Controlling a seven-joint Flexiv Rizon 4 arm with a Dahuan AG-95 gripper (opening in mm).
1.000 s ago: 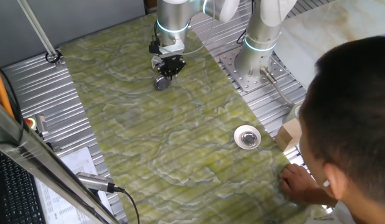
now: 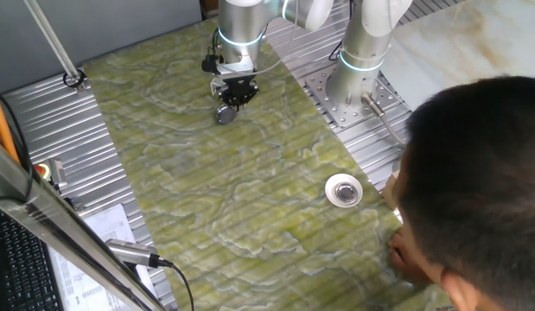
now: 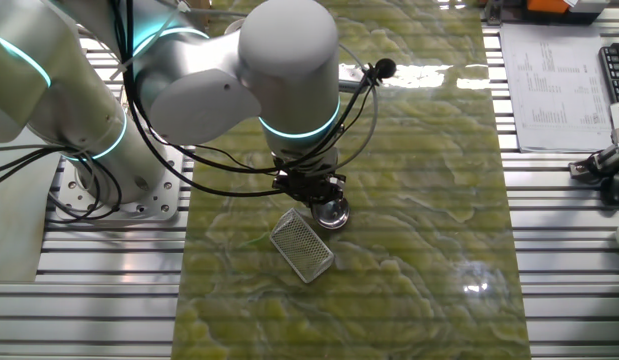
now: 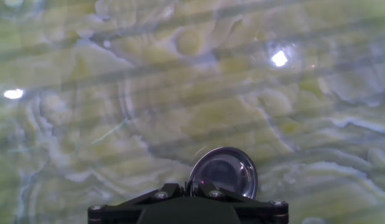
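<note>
A small round metal dish, shiny with a dark hollow, shows at the bottom of the wrist view. My gripper appears shut on its rim, the fingertips close together at the dish's left side; their exact contact is hard to make out. In exterior view 1 the dish stands tilted on edge just under the gripper. Exterior view 2 has the dish at the gripper's tip, beside a rectangular perforated metal piece lying on the green marbled table.
A white bowl with a round metal item inside stands near the table's right edge. The person leans in there, a hand by the edge. Much of the table's middle is bare.
The person's head has moved left and lower, now covering a brown block by the table edge. My arm, the dish and the bowl show no visible movement.
</note>
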